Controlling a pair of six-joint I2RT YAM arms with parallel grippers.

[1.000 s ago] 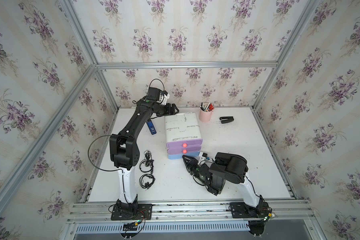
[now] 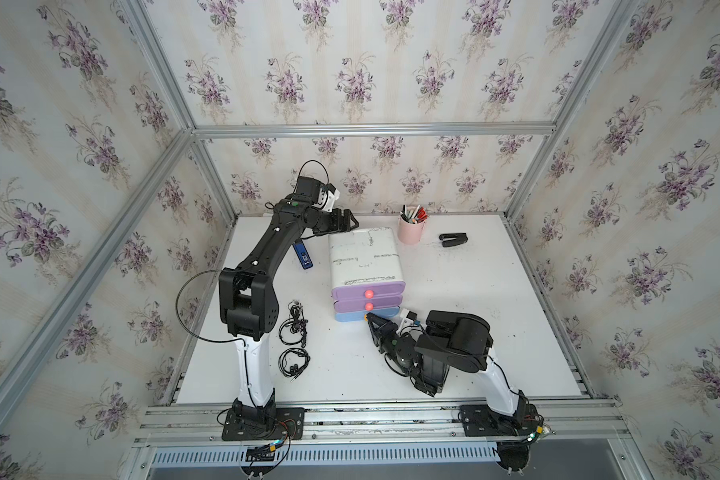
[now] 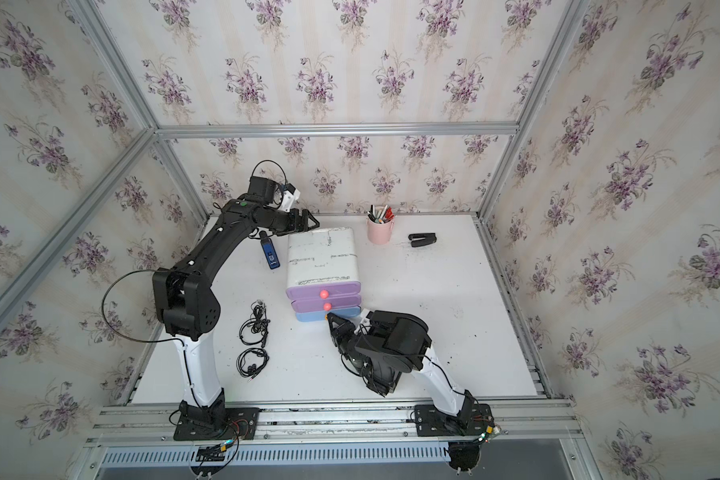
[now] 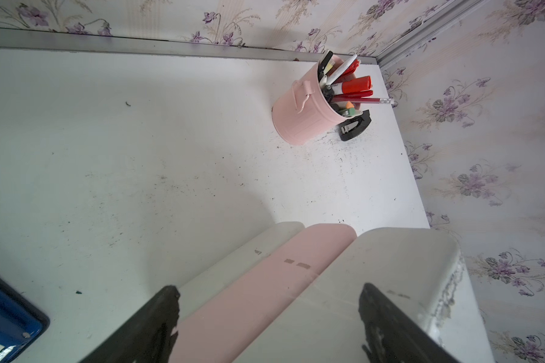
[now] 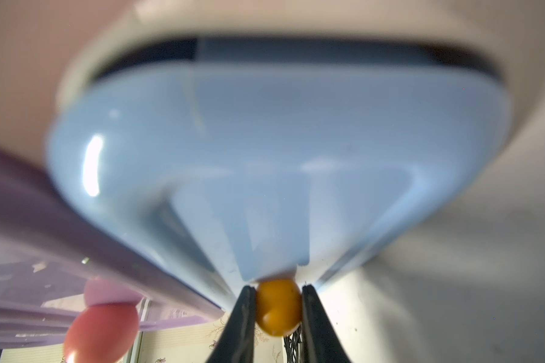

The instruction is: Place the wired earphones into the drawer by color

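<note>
Black wired earphones (image 2: 293, 361) lie coiled on the table left of a small drawer unit (image 2: 364, 256), which has two purple drawers with red knobs above a blue drawer (image 5: 278, 121). In the right wrist view, my right gripper has its fingertips on either side of the blue drawer's orange knob (image 5: 278, 305), seemingly touching it. My left gripper is open above the back left of the unit, with nothing held.
A blue object (image 2: 302, 254) lies left of the unit. A pink pen cup (image 2: 410, 231) and a black stapler (image 2: 453, 238) stand at the back right. The table's right middle is clear.
The right gripper has shifted slightly toward the front, and the drawer unit's lower front appears moved a little the same way. The left arm has not visibly moved.
</note>
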